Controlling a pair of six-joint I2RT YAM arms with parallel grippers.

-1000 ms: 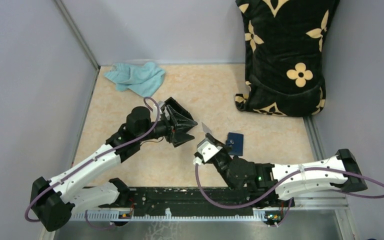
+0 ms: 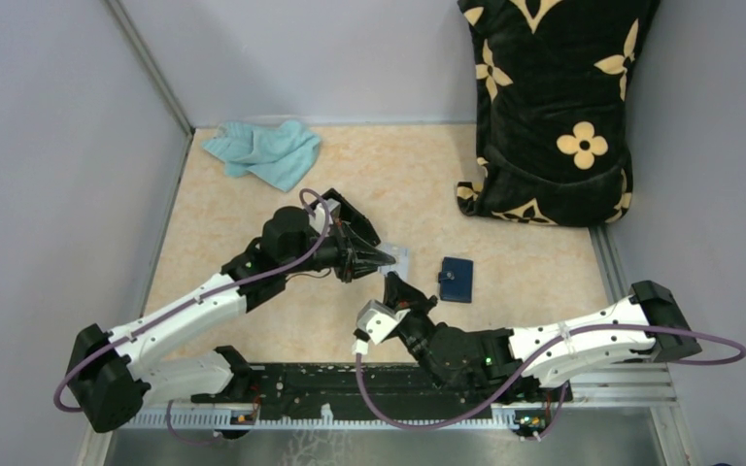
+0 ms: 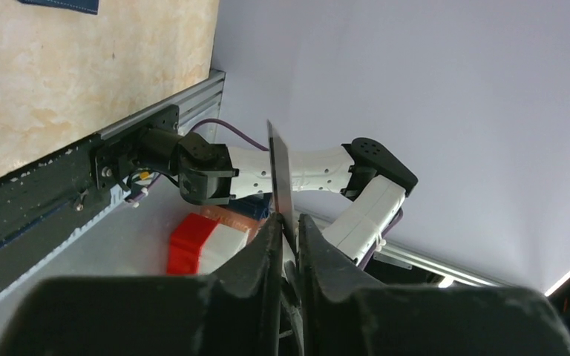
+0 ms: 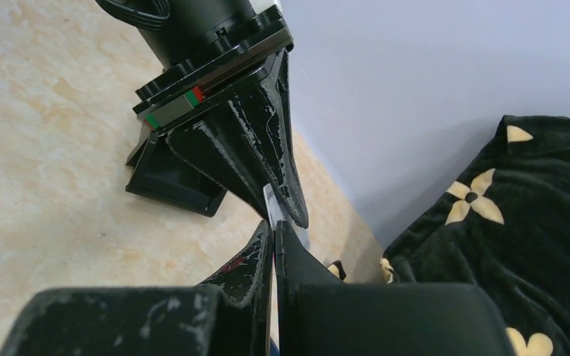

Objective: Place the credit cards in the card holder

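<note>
A pale card (image 2: 401, 259) stands between my two grippers in the top view. My left gripper is shut on the card, whose narrow silver face (image 3: 280, 174) rises past the fingertips in the left wrist view. From the opposite side my right gripper is also shut on it; a light strip of the card (image 4: 271, 204) reaches from those tips to the left fingers (image 4: 286, 167). The dark blue card holder (image 2: 457, 280), with a snap tab on its left, lies flat on the table, right of both grippers.
Behind the left gripper sits a black box (image 2: 355, 217), mostly covered by the arm. A teal cloth (image 2: 267, 150) lies at the back left, and a black flowered cushion (image 2: 554, 116) fills the back right. Bare tabletop (image 2: 418, 189) lies between them.
My left gripper has closed from wide apart onto the card. Over the last second the right gripper has shifted left toward it, bringing the card along.
</note>
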